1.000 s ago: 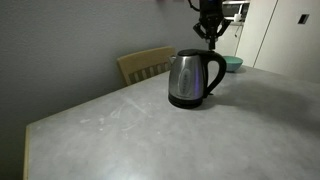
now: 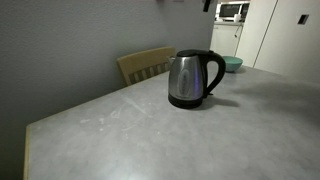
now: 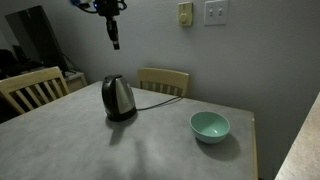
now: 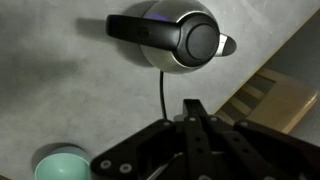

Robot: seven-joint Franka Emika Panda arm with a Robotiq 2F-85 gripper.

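A steel electric kettle (image 2: pixel 187 80) with a black lid, base and handle (image 4: pixel 146 32) stands upright on the grey table. My gripper hangs above the table, apart from the kettle. The wrist view looks down on the kettle (image 4: pixel 187 35) beyond my fingertips, with no object visible at them. In exterior view 2 the gripper (image 3: pixel 115 45) is higher than the kettle (image 3: pixel 120 98); only its tip shows at the top edge of exterior view 1. How far apart the fingers stand is hard to make out.
A green bowl (image 3: pixel 210 126) sits on the table, well apart from the kettle. A black cord (image 4: pixel 162 95) runs from the kettle across the tabletop. Behind the table edge is a wooden chair (image 2: pixel 143 65). Much of the tabletop (image 2: pixel 150 145) is clear.
My gripper has risen from just above the kettle's handle and is now almost out of exterior view 1. The kettle stays where it was.
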